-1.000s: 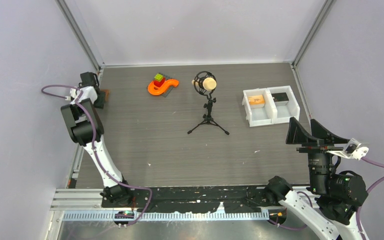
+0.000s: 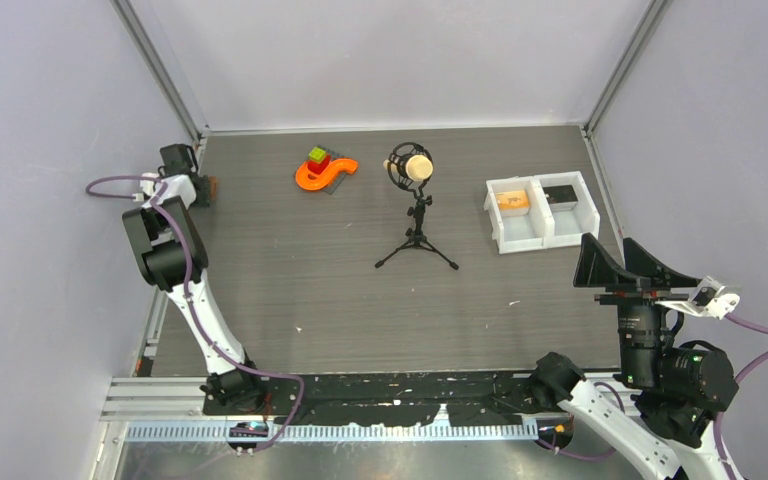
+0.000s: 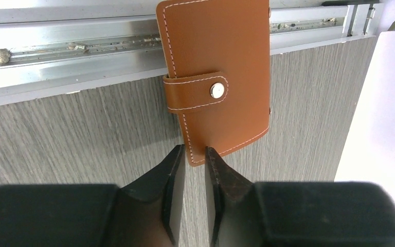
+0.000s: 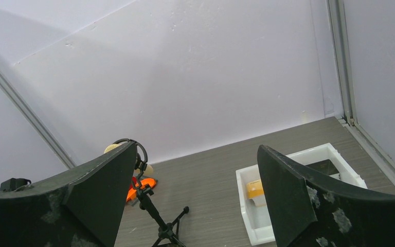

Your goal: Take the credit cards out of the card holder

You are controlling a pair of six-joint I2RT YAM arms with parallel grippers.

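The brown leather card holder (image 3: 226,56) has white stitching, and its strap (image 3: 195,92) is fastened with a silver snap. One end lies over the metal rail at the table's edge. My left gripper is partly open at the holder's near corner, which shows between the fingertips; contact cannot be told. From above, only a small brown bit of the holder (image 2: 213,187) peeks out beside the left arm. No cards are visible. Far off at the front right, my right gripper stands open and empty, raised.
A microphone on a black tripod (image 2: 416,225) stands mid-table. An orange toy piece with coloured blocks (image 2: 326,172) sits to its left. At the right is a white divided tray (image 2: 545,240) holding small boxes. The table's left middle is clear.
The cable on the left arm has shifted a little, and the left gripper has barely moved at the holder. The right arm looks almost still.
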